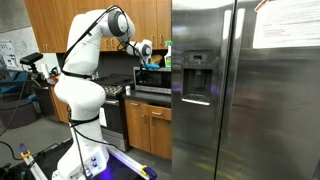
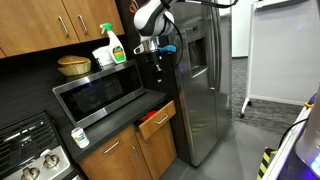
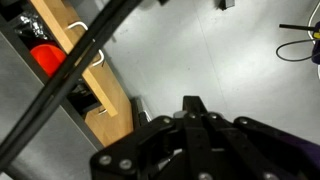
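My gripper (image 2: 158,82) hangs in front of the counter, above an open wooden drawer (image 2: 156,122). It is shut, and nothing shows between its fingers. In exterior view 1 it is small, near the microwave front. The dark gripper body fills the lower part of the wrist view. There, the pulled-out drawer front with its pale handle (image 3: 96,62) lies at the left, and a red object (image 3: 46,58) sits in the drawer behind it. The gripper is apart from the handle.
A steel fridge (image 1: 196,120) stands right of the counter. On the counter are a microwave (image 2: 100,97) and a white cup (image 2: 80,137). A basket (image 2: 74,66) and a green-and-white spray bottle (image 2: 116,45) stand on the microwave. Open floor (image 3: 215,60) lies in front.
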